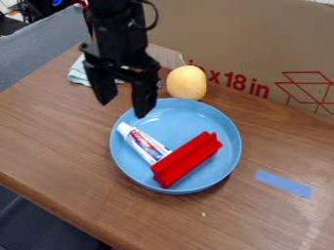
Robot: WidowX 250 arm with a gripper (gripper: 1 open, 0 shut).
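Observation:
My black gripper (124,92) hangs open at the upper left, over the back-left rim of a blue plate (178,121), with nothing seen between its fingers. On the plate lie a white toothpaste tube (140,141) and a red, elongated object (187,158), side by side and slanted. A pale yellow rounded object (187,81) sits behind the plate, right of the gripper.
A light cloth (78,71) lies at the back left, partly behind the arm. A cardboard panel (261,44) walls the back. A blue tape strip (283,184) marks the right. The wooden table is clear at left and front.

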